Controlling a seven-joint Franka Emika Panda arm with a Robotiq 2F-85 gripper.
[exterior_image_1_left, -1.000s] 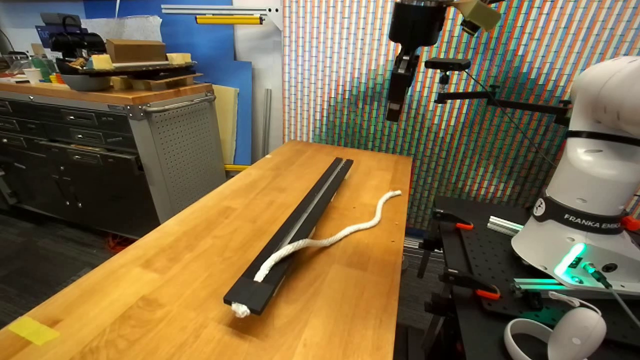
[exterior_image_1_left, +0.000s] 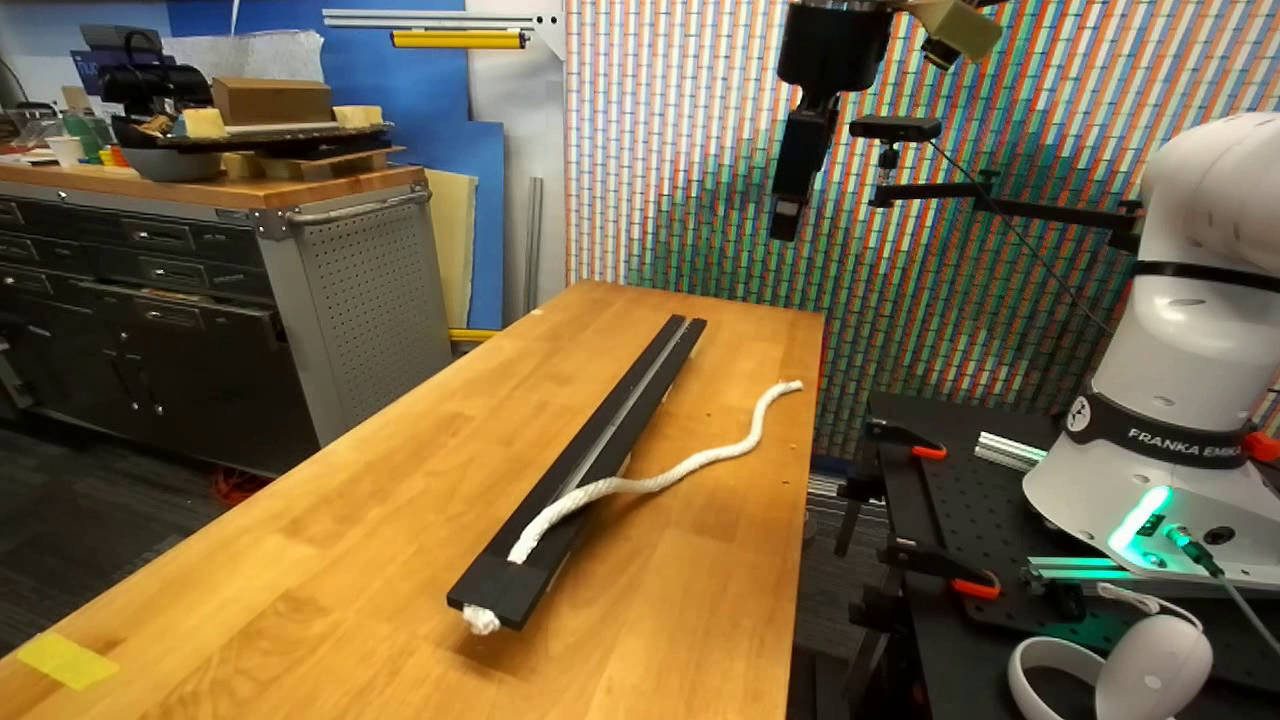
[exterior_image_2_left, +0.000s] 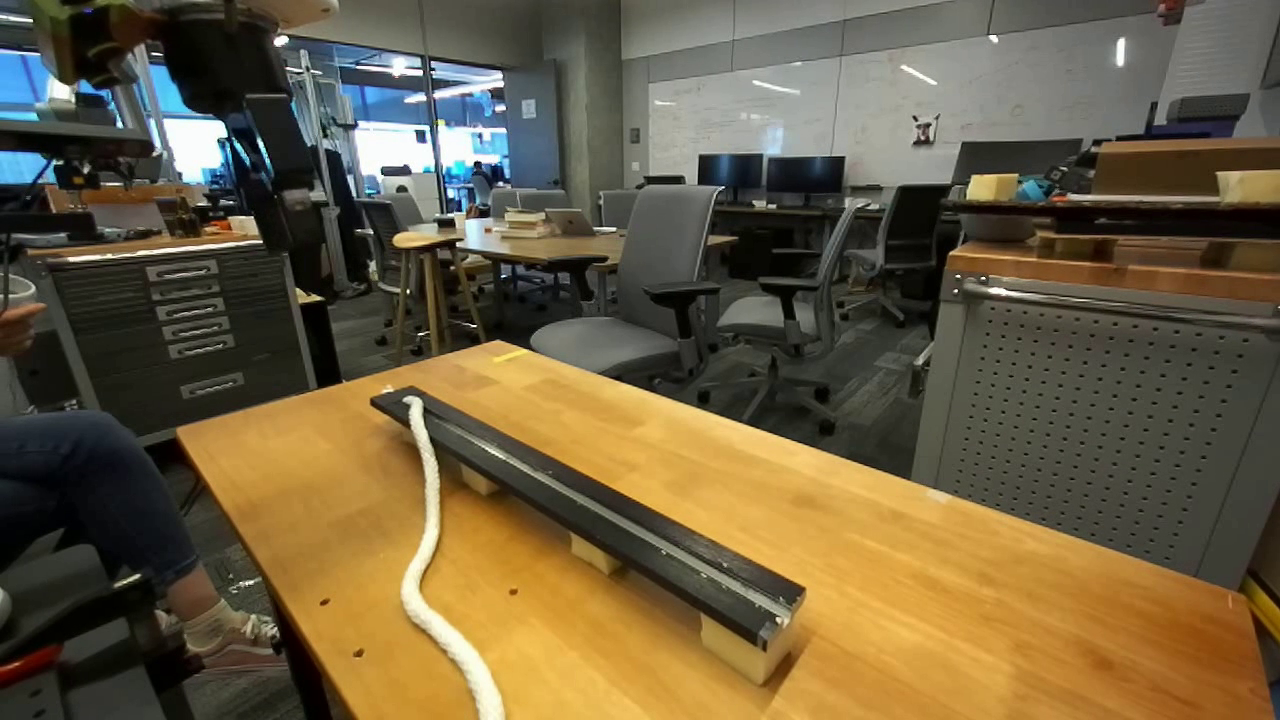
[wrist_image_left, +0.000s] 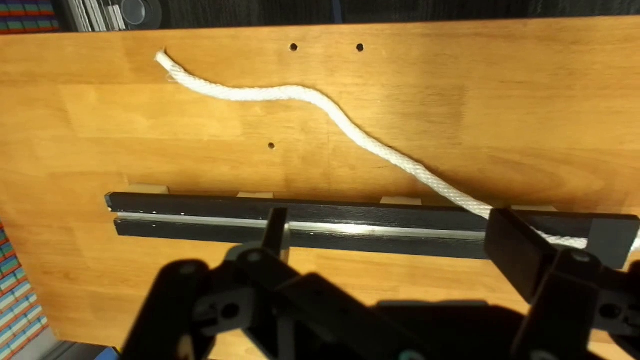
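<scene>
A white rope (exterior_image_1_left: 720, 454) runs from one end of a long black grooved board (exterior_image_1_left: 510, 588) across the wooden table. One end is held under the board's end cap, with a frayed tip poking out. The rest crosses the board's side and curves over the tabletop to a loose end, as the wrist view shows for the rope (wrist_image_left: 387, 153). Only near the cap does rope lie along the groove; the remaining groove is bare. My gripper is open, its fingers wide apart and empty. In exterior view 1 the gripper (exterior_image_1_left: 785, 222) hangs high above the table.
Pale blocks (exterior_image_2_left: 746, 648) raise the board off the table (exterior_image_2_left: 960, 600). The tabletop around it is otherwise clear. A camera on an arm (exterior_image_1_left: 894, 128) stands beside my gripper. A person's leg (exterior_image_2_left: 90, 516) shows at the left in exterior view 2.
My gripper's fingers have shifted slightly in exterior view 1, and the gripper stays high. Rope and board have not moved.
</scene>
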